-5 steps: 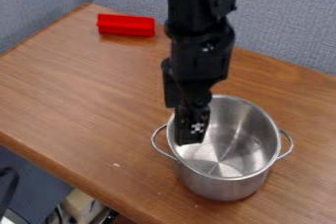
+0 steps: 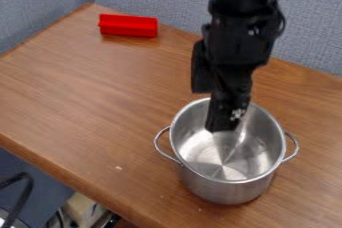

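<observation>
A stainless steel pot (image 2: 234,167) with two wire handles stands on the wooden table (image 2: 94,102) at the lower right. The black gripper (image 2: 217,102) hangs over the pot's back part, its fingers apart, with nothing seen between them; its lower tip reaches down to about the rim or inside it. A red block (image 2: 128,25) lies at the back left of the table.
Grey padded walls (image 2: 40,12) border the table at the back and left. The table's left and middle are otherwise clear. Dark cables and a gap lie past the front left edge.
The gripper has moved rightward over the pot, from its left part toward the back middle, and appears turned. The pot and red block stay in place.
</observation>
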